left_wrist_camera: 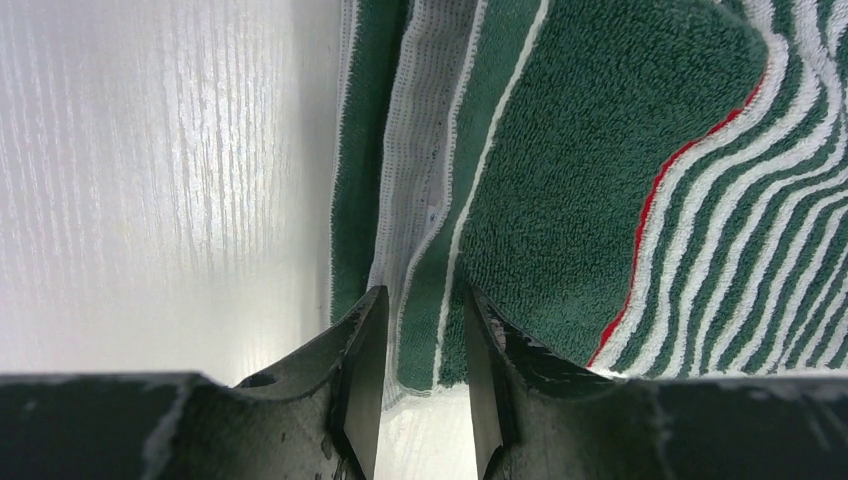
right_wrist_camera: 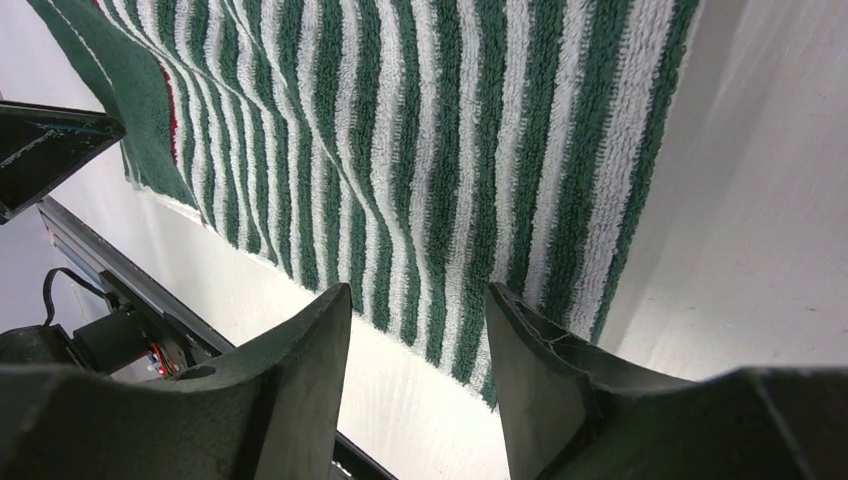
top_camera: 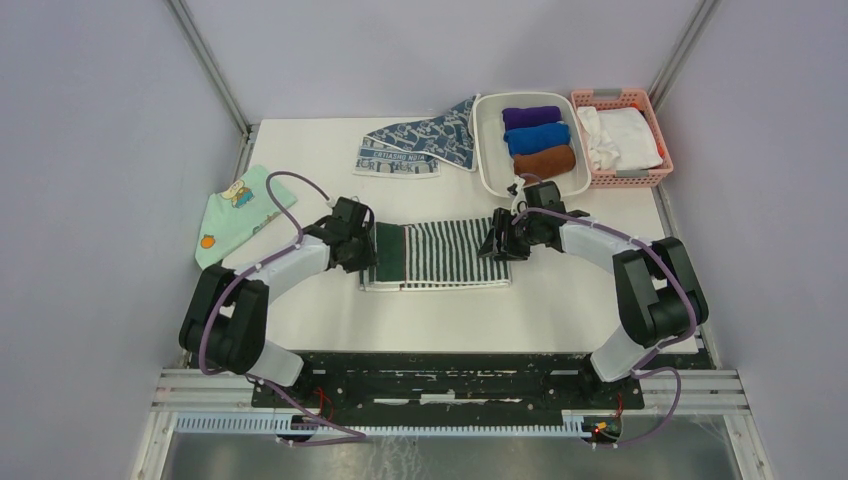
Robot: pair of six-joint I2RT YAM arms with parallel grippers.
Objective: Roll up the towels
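A green and white striped towel [top_camera: 445, 255] lies folded flat in the middle of the table, with a plain green band at its left end. Over that end is my left gripper [top_camera: 372, 262]. In the left wrist view, its part-open fingers [left_wrist_camera: 362, 335] stand at the layered left edge of the towel [left_wrist_camera: 570, 200], with no cloth visibly pinched. My right gripper [top_camera: 492, 250] is open above the towel's right end. Striped cloth shows between its spread fingers in the right wrist view, where the towel [right_wrist_camera: 440, 180] fills the middle.
Rolled purple, blue and brown towels sit in a white bin [top_camera: 490, 165] at the back. Beside it stands a pink basket [top_camera: 655, 125] with white cloth. A blue patterned towel [top_camera: 400, 160] and a light green towel [top_camera: 240, 215] lie apart. The table's front strip is clear.
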